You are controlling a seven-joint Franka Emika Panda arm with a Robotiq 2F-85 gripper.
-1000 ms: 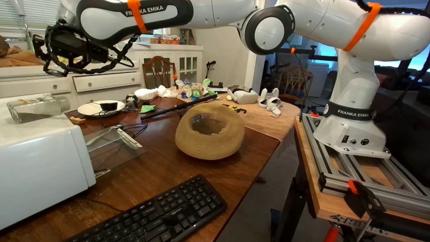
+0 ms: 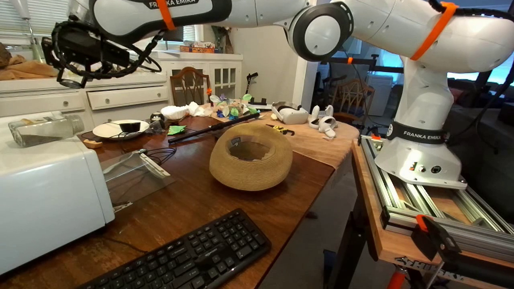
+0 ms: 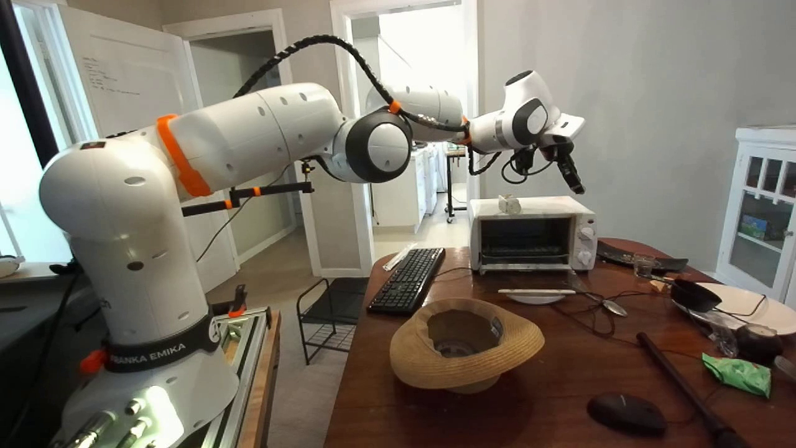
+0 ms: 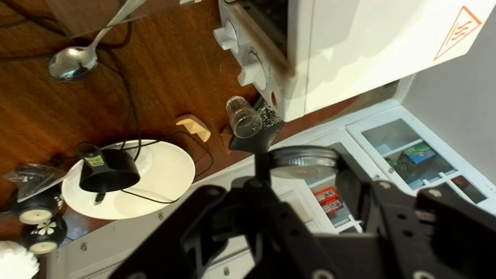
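A round silver metal lid (image 4: 304,158) is gripped edge-on between the two black fingers of my gripper in the wrist view. From exterior view 1 the same lid (image 2: 71,84) shows as a dark ring under the gripper, held in the air beyond the white toaster oven (image 2: 43,188). Exterior view 2 puts my gripper (image 3: 573,179) over the oven's right side, where the lid is too small to tell. On top of the oven lies a clear bottle (image 2: 45,130) on its side, with grey contents.
A straw hat (image 2: 253,173) sits on the table near a black keyboard (image 2: 192,255). Beside the oven stand a small clear glass (image 4: 244,118) and a white plate (image 4: 162,169) with a black cup (image 4: 109,172) on it. Bare wood shows between oven and hat.
The arm and gripper have risen slightly in exterior view 1, the lid staying in the gripper. The bottle, the oven, the hat and the keyboard have not moved.
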